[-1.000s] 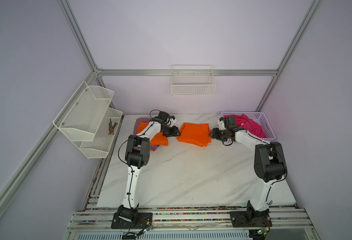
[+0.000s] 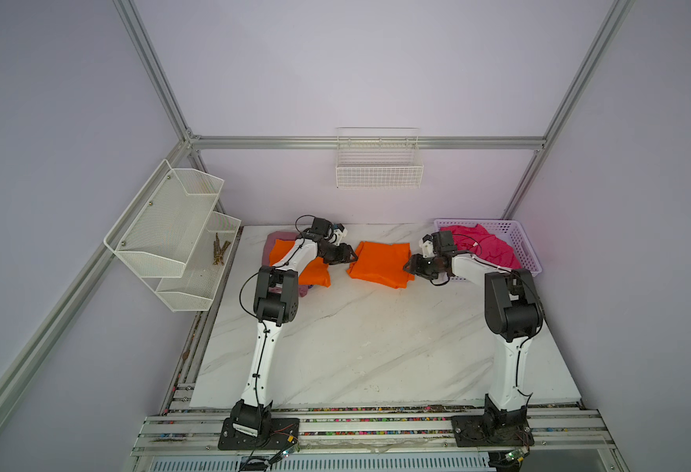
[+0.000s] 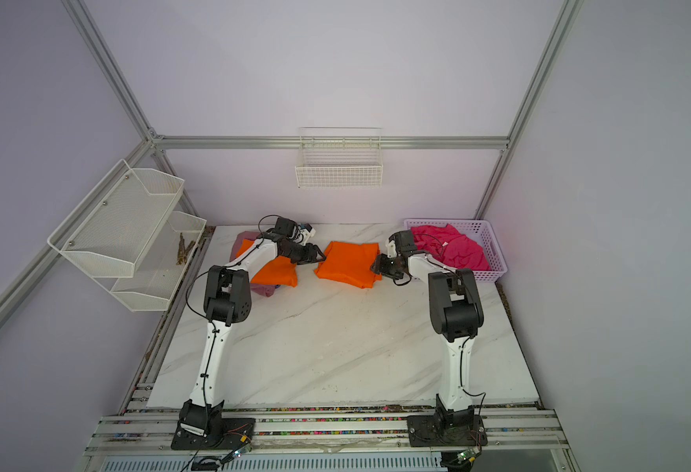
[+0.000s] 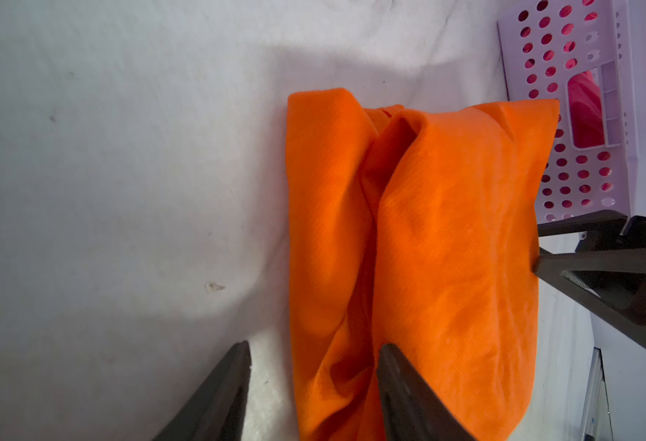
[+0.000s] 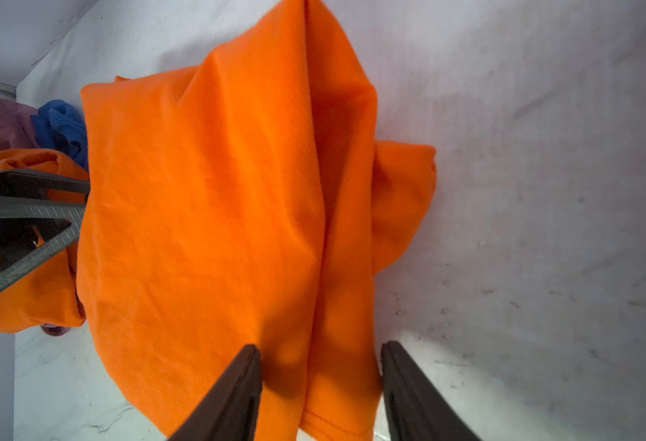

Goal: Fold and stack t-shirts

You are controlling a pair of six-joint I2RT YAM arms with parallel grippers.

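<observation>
A folded orange t-shirt [image 2: 377, 262] [image 3: 347, 262] [image 4: 455, 242] [image 5: 198, 220] lies mid-table at the back, with layered edges at both sides. My left gripper [image 2: 345, 255] stands open at its left edge, one finger over the cloth in the left wrist view. My right gripper [image 2: 414, 266] is open at the right edge, fingertips either side of the layered edge, low over it. Left of these, an orange shirt [image 2: 314, 275] lies on folded purple cloth [image 2: 271, 244], partly hidden by the left arm; blue cloth [image 5: 69, 132] shows there too.
A lilac basket [image 2: 523, 242] with pink cloth [image 2: 487, 245] stands at the back right. White mesh shelves [image 2: 168, 220] hang on the left, a wire basket [image 2: 378, 174] on the back wall. The front of the table [image 2: 377, 354] is clear.
The right arm has moved leftward, bringing my right gripper closer in over the orange shirt's right edge. The left arm has shifted slightly to the right. The shirt looks unchanged.
</observation>
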